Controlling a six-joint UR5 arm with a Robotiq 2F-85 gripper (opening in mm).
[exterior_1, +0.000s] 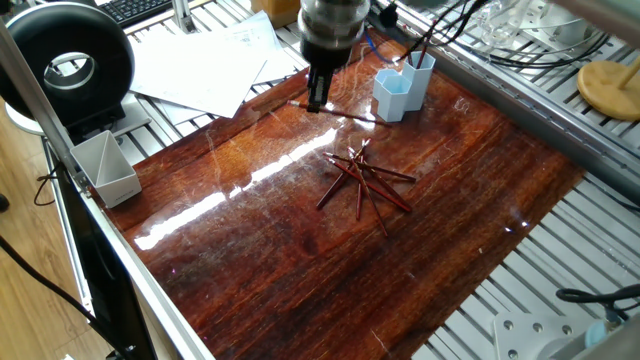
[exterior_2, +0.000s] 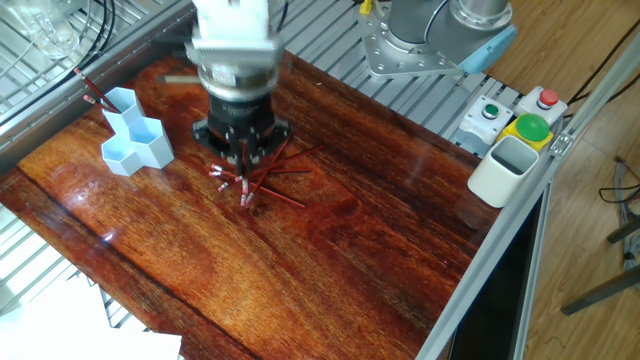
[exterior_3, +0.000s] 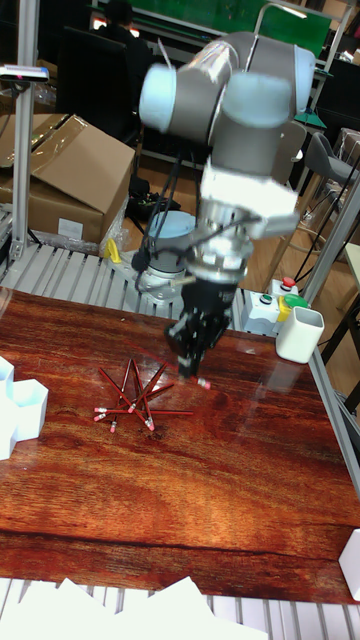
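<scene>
My gripper (exterior_1: 314, 105) hangs pointing down above the table, shut on a dark red pencil (exterior_1: 350, 117) that sticks out to both sides of the fingers. In exterior view 3 only a short stretch of this pencil (exterior_3: 202, 382) shows by the dark fingertips, close to a loose pile. That pile of red pencils (exterior_1: 366, 186) lies crossed on the wood. Beside it stand joined pale-blue hexagonal cups (exterior_1: 391, 95); a couple of pencils (exterior_2: 98, 92) lean in the rear one. In exterior view 2 the gripper (exterior_2: 243, 172) covers part of the pile, and its grip is unclear there.
A white box (exterior_1: 106, 168) stands at one table corner. Another white container (exterior_2: 503, 172) sits near the emergency-stop buttons (exterior_2: 533, 126). Paper sheets (exterior_1: 195, 70) lie past the table edge. Much of the wooden tabletop (exterior_2: 330, 270) is clear.
</scene>
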